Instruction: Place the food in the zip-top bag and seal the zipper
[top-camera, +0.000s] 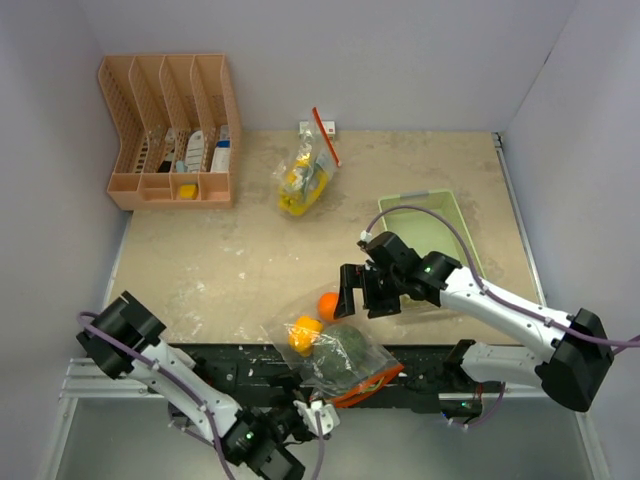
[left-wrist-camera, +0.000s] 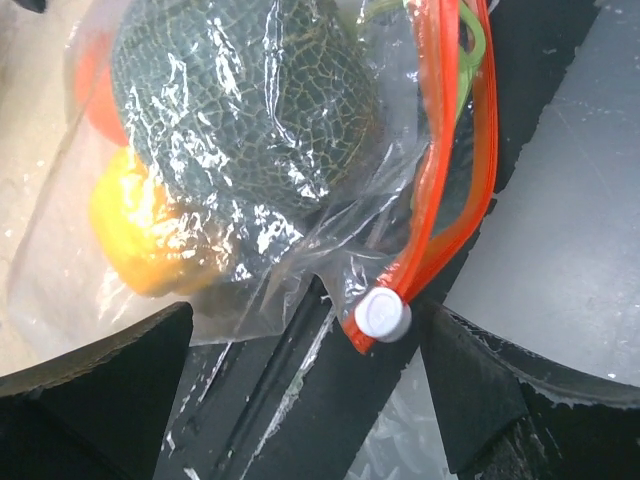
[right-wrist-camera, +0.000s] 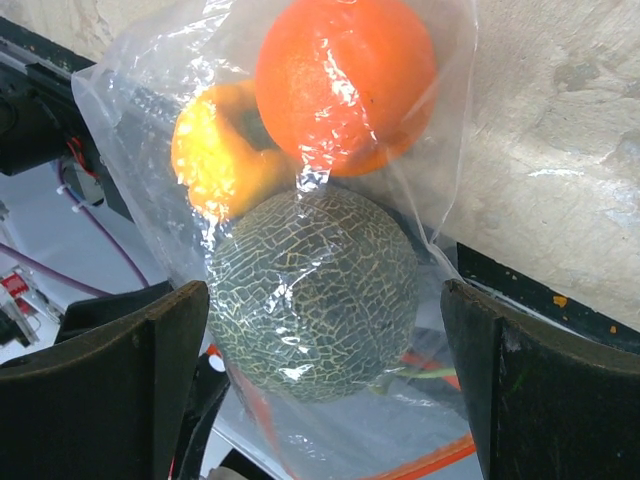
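Note:
A clear zip bag at the table's front edge holds an orange, a yellow pepper and a netted green melon. Its orange zipper strips stand apart, with a white slider at one end. My left gripper is open at that slider end, the slider near one finger. My right gripper is open above the bag, over the melon.
A filled bag lies at the back middle. A peach organiser stands at back left. A green bin sits at right behind my right arm. The middle table is clear.

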